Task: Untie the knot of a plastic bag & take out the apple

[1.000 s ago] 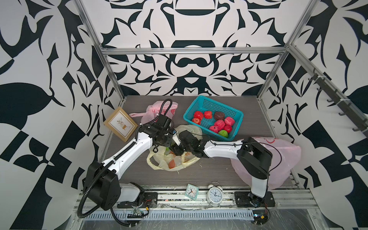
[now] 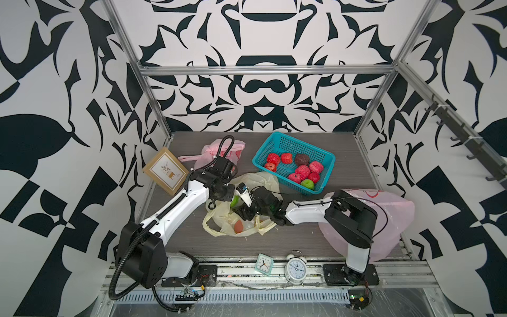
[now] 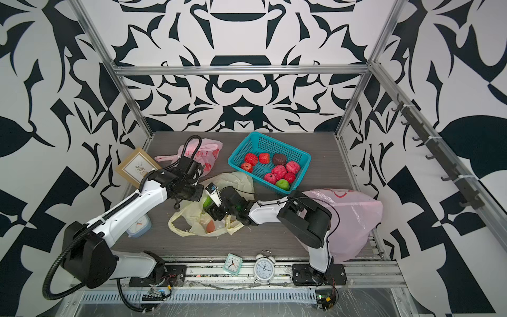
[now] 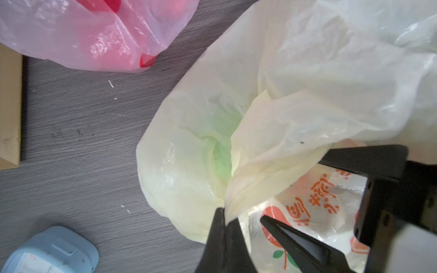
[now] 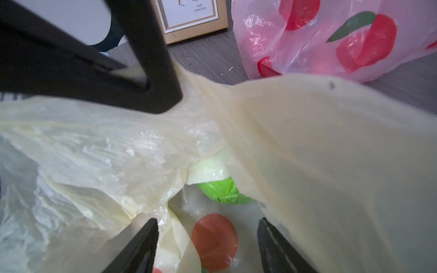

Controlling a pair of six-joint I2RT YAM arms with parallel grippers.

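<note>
The cream plastic bag (image 2: 216, 219) lies open on the table in both top views. In the left wrist view, my left gripper is shut on a fold of its film. A green apple (image 5: 225, 191) shows partly under the film in the right wrist view, the rest hidden. My right gripper has its fingers apart at the bag's mouth, with nothing held between them; beyond them are the apple and a round red print (image 5: 214, 241) on the bag. From above, both grippers nearly meet over the bag.
A teal basket (image 2: 330, 177) of red fruit and one green one stands behind right. A filled pink bag (image 2: 235, 153) lies behind left, near a picture frame (image 2: 166, 170). Under the right arm lies a flat pink bag (image 2: 390, 216). Clocks (image 2: 296, 268) stand in front.
My right gripper has shifted slightly forward, away from the left gripper, uncovering more of the green apple. The bag's front edge has shifted a little; the left arm has hardly moved.
</note>
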